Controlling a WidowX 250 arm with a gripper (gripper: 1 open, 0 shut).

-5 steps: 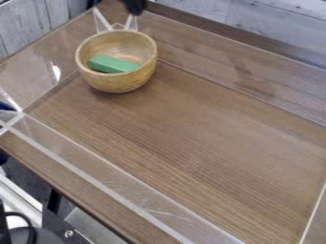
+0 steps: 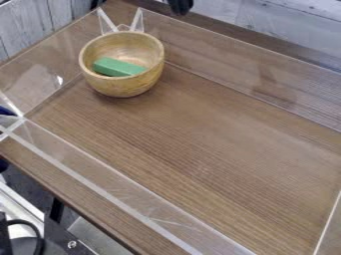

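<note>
A wooden bowl stands toward the upper left of the table, with a green rectangular block lying inside it. At the top edge of the view, right of the bowl and above it, a dark shape that appears to be my gripper is mostly cut off, so its fingers cannot be made out.
The wooden table is bare across the middle and right. Clear pointed plastic sits behind the bowl. Clear plastic edging runs along the left side, with dark cables beyond the lower left corner.
The dark gripper shape has moved from above the bowl toward the right and out at the top edge. The bowl and block look unchanged.
</note>
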